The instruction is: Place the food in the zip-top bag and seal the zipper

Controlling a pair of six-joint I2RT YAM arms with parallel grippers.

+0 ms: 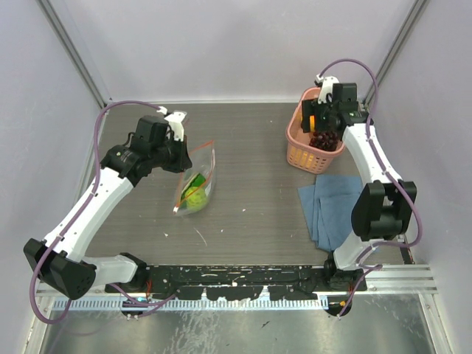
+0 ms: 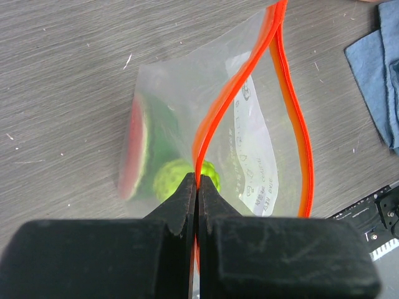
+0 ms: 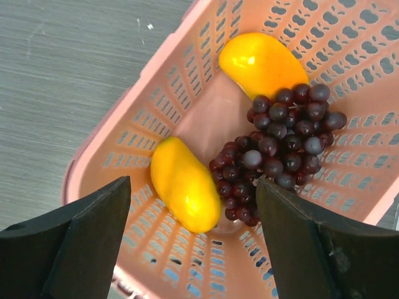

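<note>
A clear zip top bag (image 1: 203,164) with an orange zipper edge stands open on the left of the table. Inside it are a yellow-green round fruit (image 2: 173,179) and a watermelon slice (image 2: 149,146). My left gripper is shut on the bag's orange rim. Over the pink basket (image 1: 310,156) at the back right, my right gripper stands open, nothing held. Two yellow-orange fruits lie in the basket: a near mango (image 3: 186,187), between the fingers in line of sight, and a far yellow fruit (image 3: 262,63). Dark grapes (image 3: 280,143) lie beside them.
A folded blue cloth (image 1: 332,210) lies in front of the basket. Bare table (image 1: 254,192) separates the bag from the basket. The basket's perforated walls rise around the food.
</note>
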